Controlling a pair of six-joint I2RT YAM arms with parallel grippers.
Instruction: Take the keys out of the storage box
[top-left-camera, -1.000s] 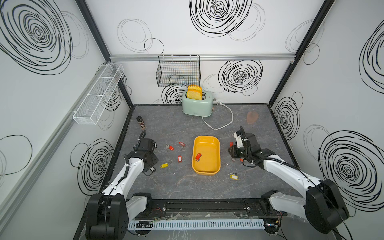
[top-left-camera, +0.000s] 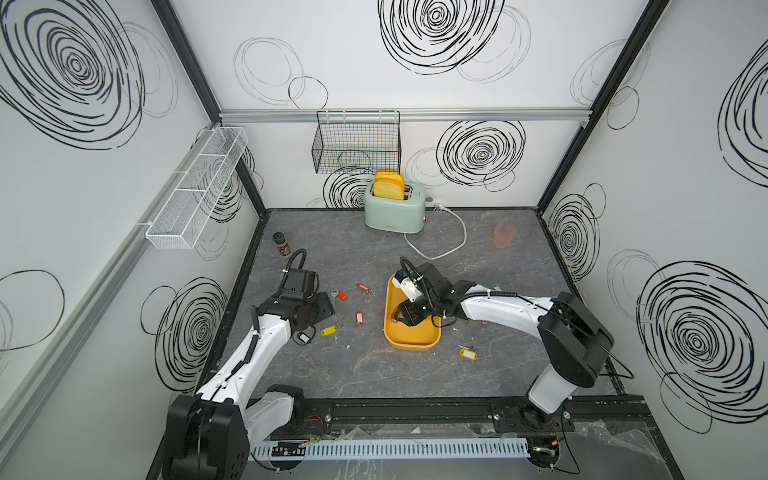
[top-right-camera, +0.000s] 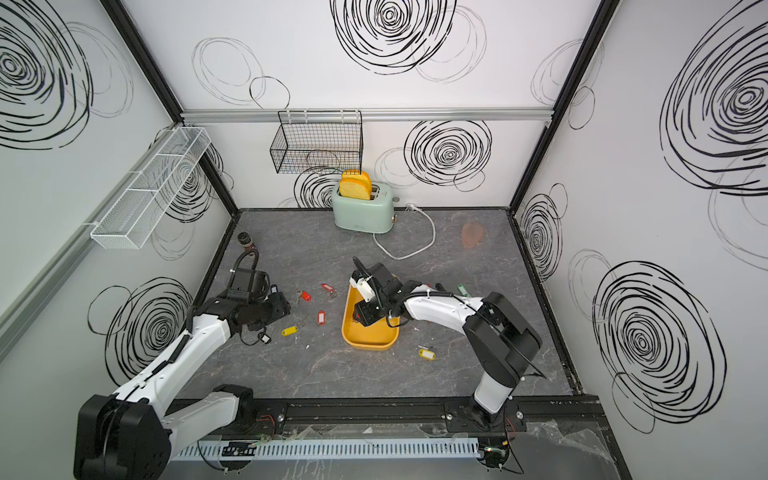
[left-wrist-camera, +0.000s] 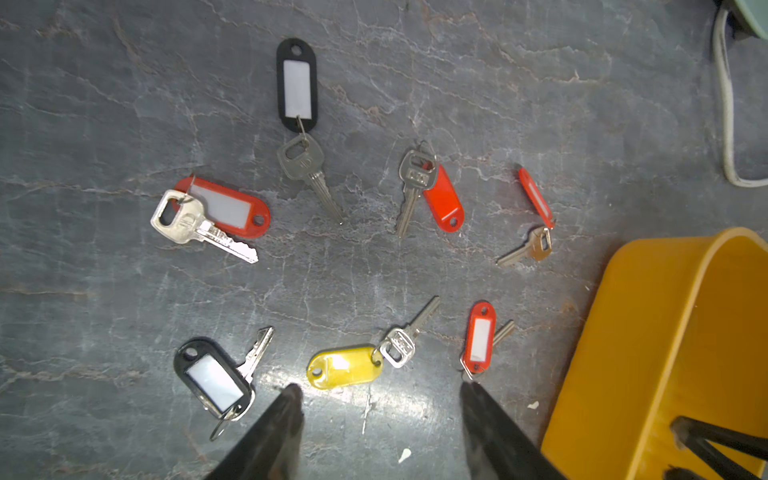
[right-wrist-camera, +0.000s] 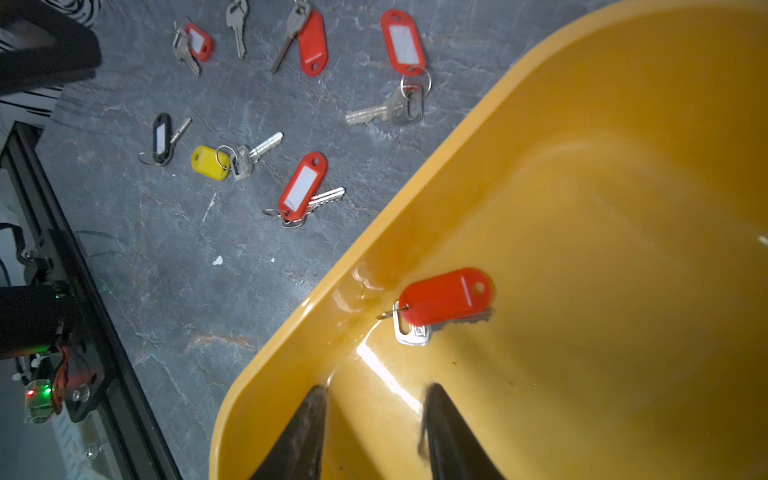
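In the right wrist view a key with a red tag (right-wrist-camera: 445, 297) lies in the yellow storage box (right-wrist-camera: 640, 240), close to its left wall. My right gripper is open over the box, nothing between its fingers, with the key ahead of its tips. From the top left view, the right gripper mostly covers that key. My left gripper hangs part open above the table left of the box (left-wrist-camera: 632, 344), also empty. Below it lie several tagged keys, among them a yellow-tagged key (left-wrist-camera: 344, 366), a black-tagged key (left-wrist-camera: 214, 377) and a red-tagged key (left-wrist-camera: 480, 337).
A green toaster (top-left-camera: 393, 209) with bread stands at the back, its white cord (top-left-camera: 456, 240) curving over the table. Right of the box lies another yellow-tagged key (top-left-camera: 468, 353). A dark jar (top-left-camera: 281, 243) stands at the back left. The back right is clear.
My right gripper has swung left from the table right of the box to over the box. The left arm has shifted only slightly. The red-tagged key inside the box was plainly visible before.
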